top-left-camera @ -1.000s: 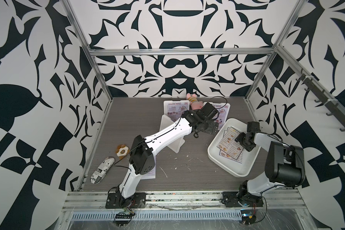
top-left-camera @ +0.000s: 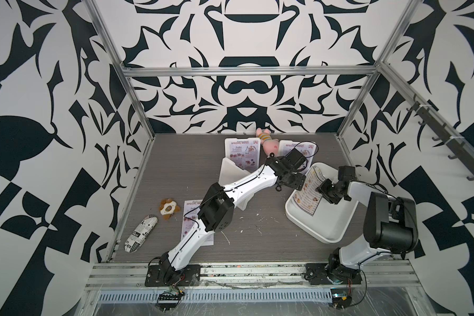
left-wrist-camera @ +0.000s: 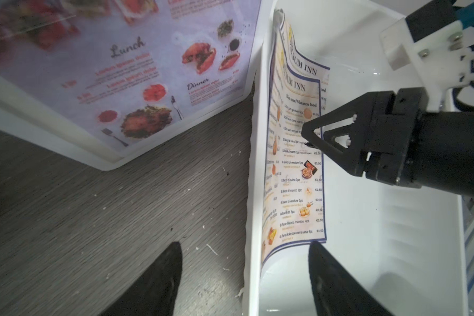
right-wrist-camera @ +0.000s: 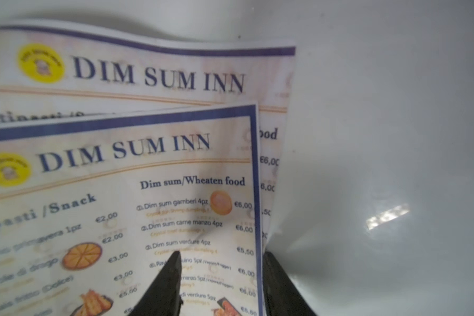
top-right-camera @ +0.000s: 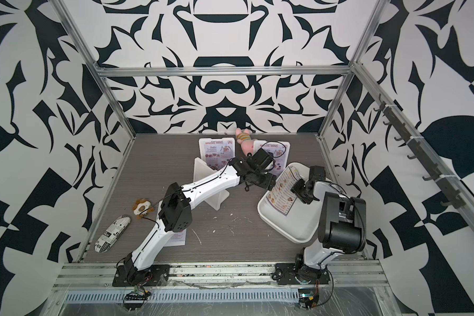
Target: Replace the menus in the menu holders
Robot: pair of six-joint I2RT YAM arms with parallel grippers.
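Several cream DIM SUM INN menus (left-wrist-camera: pixel 292 205) lie in the white tray (top-left-camera: pixel 326 226), pushed against its left wall and curled up there. My right gripper is over them at their right edge, part open; whether paper is between its fingers cannot be told. My left gripper hangs at the tray's left rim, fingers apart and empty. Two upright holders with purple menus (top-left-camera: pixel 242 155) (top-right-camera: pixel 273 150) stand at the back. A white empty-looking holder (top-right-camera: pixel 202 168) lies behind my left arm.
A purple menu (top-left-camera: pixel 205 239) lies under the left arm. A pink plush toy (top-left-camera: pixel 268 144), a brown plush (top-left-camera: pixel 168 208) and a newsprint-patterned pouch (top-left-camera: pixel 141 233) rest on the table. The middle front table holds only scraps.
My left gripper has moved right and forward to the tray's rim. The menus have shifted left against the tray wall, with my right gripper moving slightly left alongside.
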